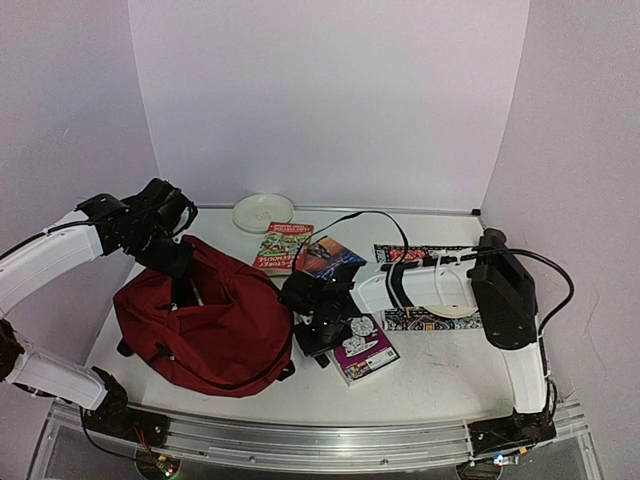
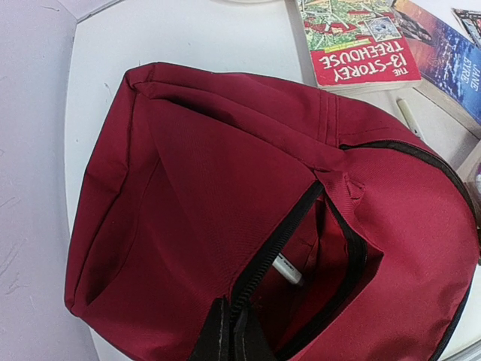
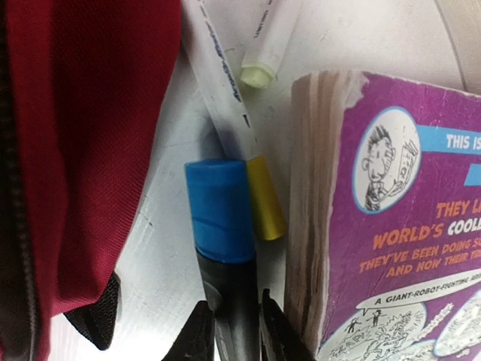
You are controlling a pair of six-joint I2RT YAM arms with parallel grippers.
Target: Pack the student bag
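The red bag (image 1: 220,345) lies at the left of the table, its zipped mouth partly open. In the left wrist view, my left gripper is shut on the bag's zipper edge (image 2: 279,229). A white pen (image 2: 288,270) shows inside the mouth. My right gripper reaches down between bag and purple book (image 3: 421,188), its fingers on either side of a black marker with a blue end (image 3: 219,207); whether they press on it is unclear. Two white markers lie just beyond, one yellow-ended (image 3: 265,199), the other pale-ended (image 3: 263,45).
Behind the bag lie a red treehouse book (image 1: 284,247), a blue book (image 1: 333,258) and a white plate (image 1: 263,211). A patterned mat (image 1: 430,252) lies at the right, partly under the right arm. The front right of the table is clear.
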